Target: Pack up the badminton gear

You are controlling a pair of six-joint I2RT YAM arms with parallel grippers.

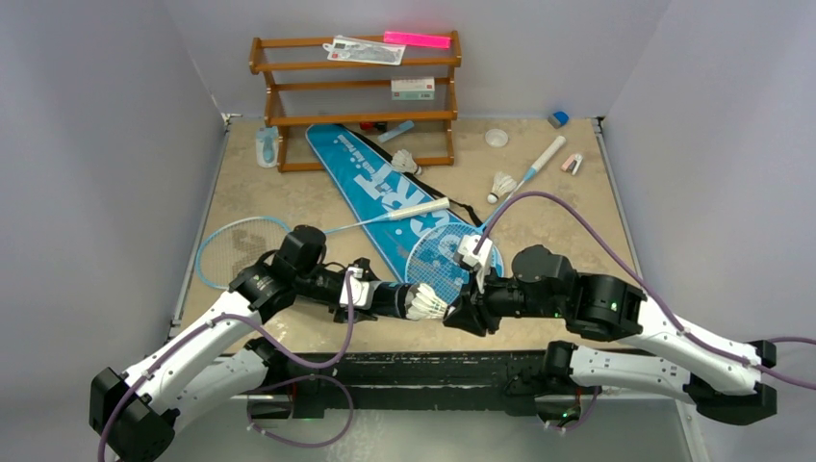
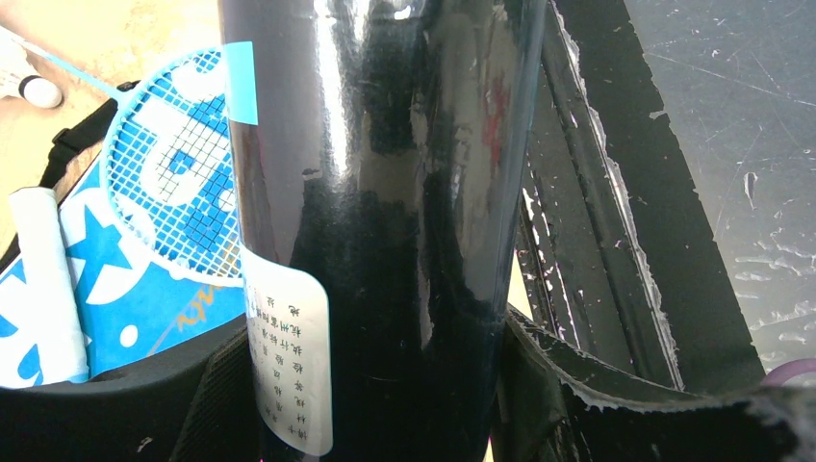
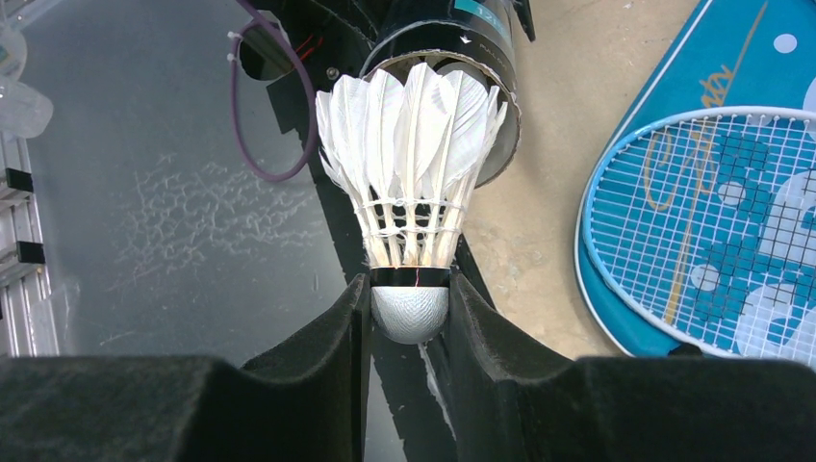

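My left gripper is shut around a dark shuttlecock tube (image 2: 385, 192), its open end turned toward the right arm. A white feather shuttlecock (image 3: 409, 173) is pinched by its cork end in my right gripper. Its feather tips lie at the tube's mouth in the right wrist view; how far any are inside cannot be told. Two more shuttlecocks lie loose, one (image 1: 405, 162) by the bag and one (image 1: 501, 186) beside a racket handle. A blue racket bag (image 1: 351, 173) lies across the table, and two rackets, left (image 1: 241, 245) and right (image 1: 443, 255), rest around it.
A wooden rack (image 1: 356, 120) stands at the back, holding a small box (image 1: 413, 89) and a pink case (image 1: 417, 39). A round clear lid (image 1: 497, 138) and a blue item (image 1: 558, 119) lie at the back right.
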